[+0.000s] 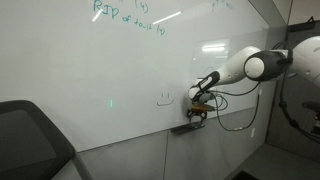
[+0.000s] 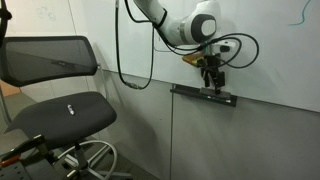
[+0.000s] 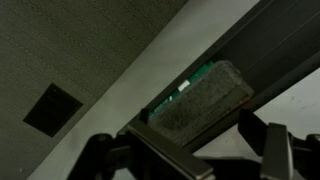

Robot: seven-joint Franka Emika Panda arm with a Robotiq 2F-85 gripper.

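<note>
A grey felt eraser [image 3: 205, 105] with a green edge rests in the dark tray [image 3: 285, 45] below the whiteboard, seen in the wrist view. My gripper is right at the eraser, its fingers [image 3: 275, 143] apart along the bottom of that view. Part of the eraser is hidden behind the left finger, and contact cannot be made out. In exterior view 2 the gripper [image 2: 212, 77] points down just over the tray [image 2: 203, 95]. From exterior view 1 the gripper [image 1: 196, 117] is seen at the board's lower edge.
The whiteboard [image 1: 90, 75] carries green writing and a small drawn smile. A black office chair [image 2: 65, 115] with a small white object [image 2: 70, 107] on its seat stands left in exterior view 2. Black cables [image 2: 122, 60] loop around the arm.
</note>
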